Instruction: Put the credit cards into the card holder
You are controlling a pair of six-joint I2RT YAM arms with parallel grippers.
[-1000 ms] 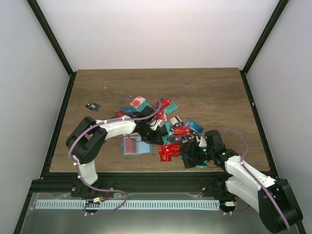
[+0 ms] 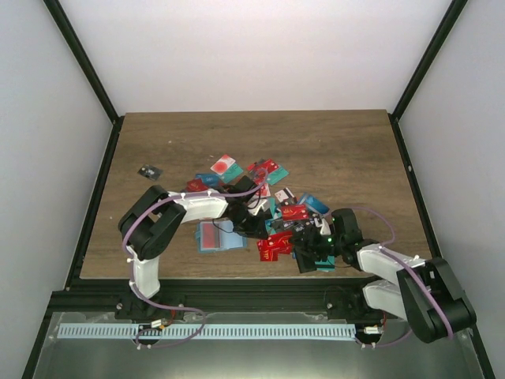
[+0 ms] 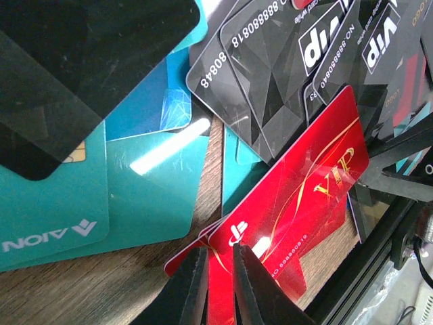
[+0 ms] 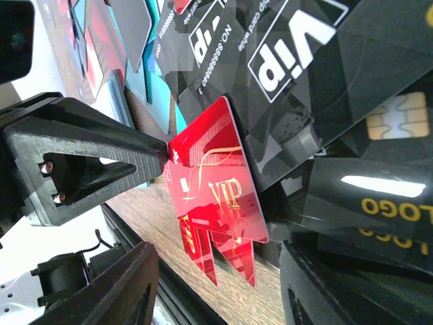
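Credit cards lie in a loose pile at the table's middle and front: red VIP cards (image 3: 298, 183), black VIP cards (image 4: 284, 61), teal cards (image 3: 155, 183). The light blue card holder (image 2: 225, 237) lies open left of the pile. My left gripper (image 2: 252, 229) is over the pile; in its wrist view its fingertips (image 3: 218, 254) meet at red cards, shut, what is between them hard to make out. My right gripper is part open low over the cards, its fingertips either side of red VIP cards' lower corners, apart from one another.
A lone dark card (image 2: 150, 171) lies at the left of the table. The back quarter of the wooden table (image 2: 252, 134) is clear. The two grippers are close together over the pile.
The right arm's elbow has swung upward and inward while its gripper stays over the same cards. The left arm has shifted slightly to the right.
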